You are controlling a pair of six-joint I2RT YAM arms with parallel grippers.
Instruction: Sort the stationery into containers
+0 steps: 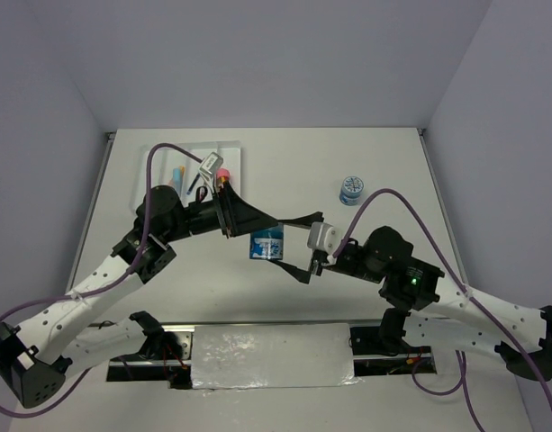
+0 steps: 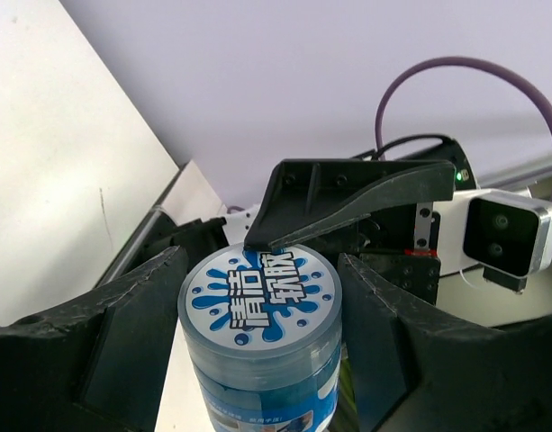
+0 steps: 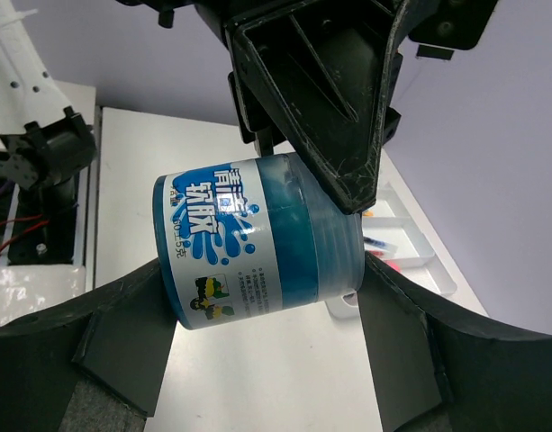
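A blue jar (image 1: 267, 245) with a patterned label is held in the air over the table by both grippers. Across its sides, my left gripper is shut; its white, blue-splashed lid (image 2: 248, 315) faces the left wrist camera. My right gripper is shut on the same jar end to end, one finger (image 2: 312, 202) lying against the lid's edge. Seen from the right wrist, the jar lies sideways, and a black left finger (image 3: 316, 94) overlaps its upper side. Pens and other small stationery lie in a white divided tray (image 1: 236, 155) at back left.
Another blue-lidded jar (image 1: 351, 190) stands upright at back right. Bare white tabletop (image 1: 294, 166) lies between it and the tray. The left arm covers the tray's front part. A shiny flat sheet (image 1: 272, 355) lies beyond the table's front edge.
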